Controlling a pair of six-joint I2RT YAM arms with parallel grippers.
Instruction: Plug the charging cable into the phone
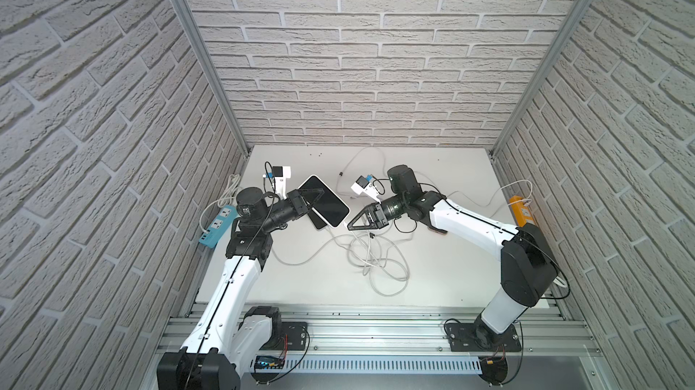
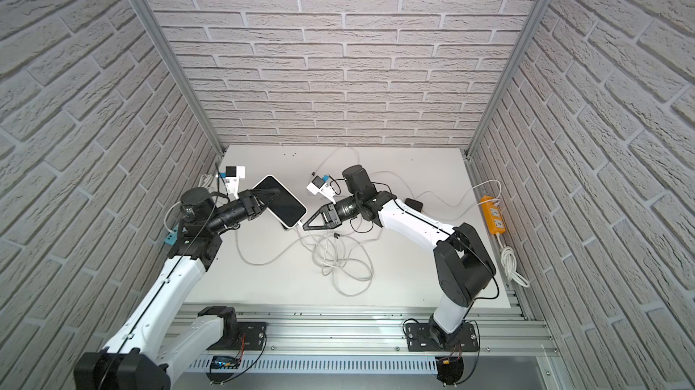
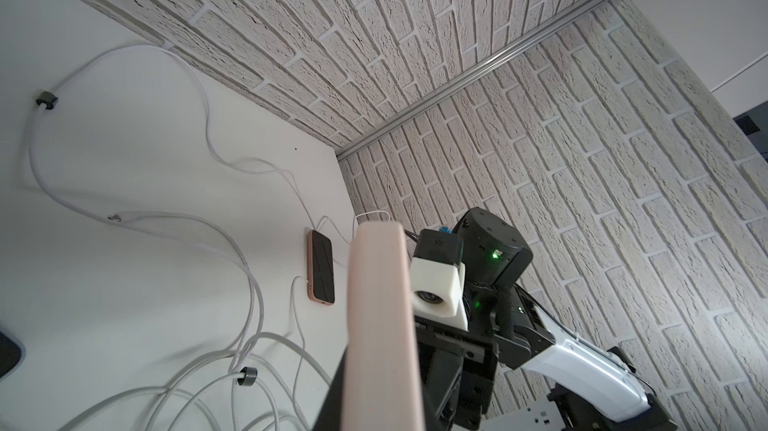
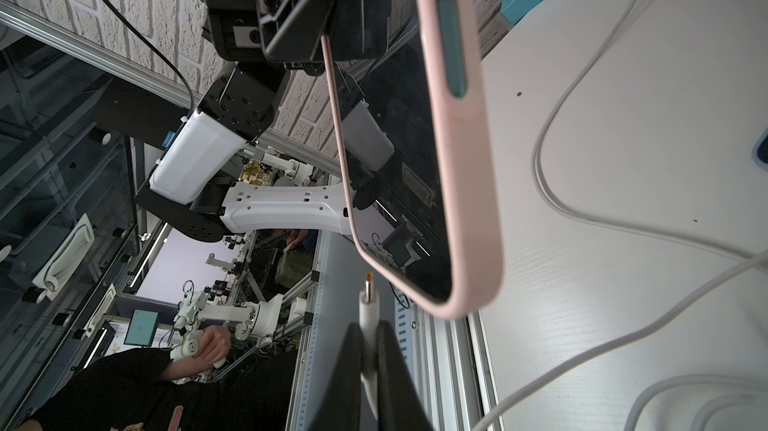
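A phone in a pink case is held up over the table by my left gripper, which is shut on it; in the left wrist view its pink edge fills the lower middle. My right gripper is shut on the white plug of the charging cable, its metal tip pointing up toward the phone's lower end, seen apart from it in the right wrist view. Whether the tip lines up with the port cannot be told.
Loose white cables coil on the table. Another phone lies at the right. A blue power strip is at the left edge, an orange one at the right.
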